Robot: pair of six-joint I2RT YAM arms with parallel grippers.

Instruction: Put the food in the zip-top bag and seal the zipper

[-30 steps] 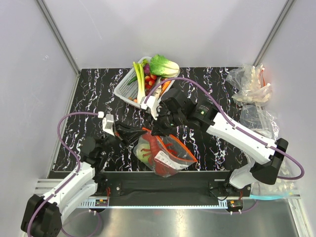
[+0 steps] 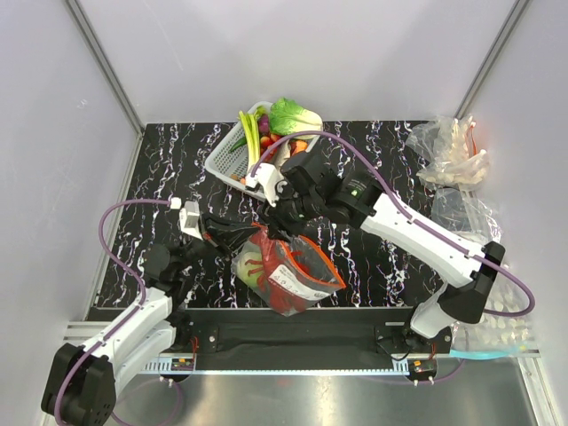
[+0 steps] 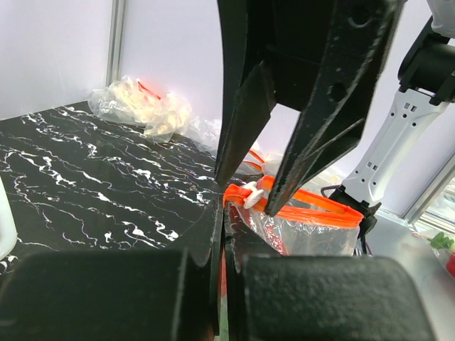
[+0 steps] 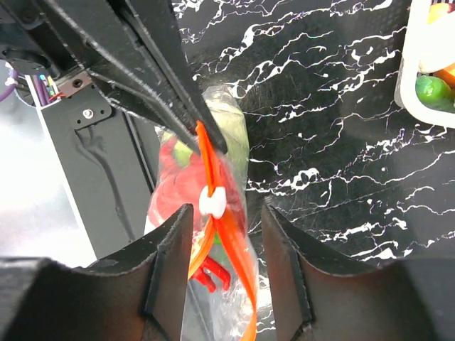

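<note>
A clear zip bag (image 2: 293,280) with an orange zipper and a white label lies near the table's front edge, its mouth parted. Through the plastic show a red lobster-like food (image 4: 178,185) and something pale green (image 2: 251,266). My left gripper is shut on the bag's zipper end, the orange strip running from its tips. The white slider (image 4: 212,202) sits on the strip a short way from there. My right gripper is open around the slider, its fingers (image 4: 170,241) apart from it on both sides.
Behind the grippers stands a white basket (image 2: 217,167) of vegetables, including a cabbage (image 2: 293,118) and celery (image 2: 250,146). More plastic bags (image 2: 448,151) lie along the right side. Bare marble table shows at the left.
My left gripper has moved slightly left, and the bag has shifted left with it. The right arm has also swung a little left over the zipper.
</note>
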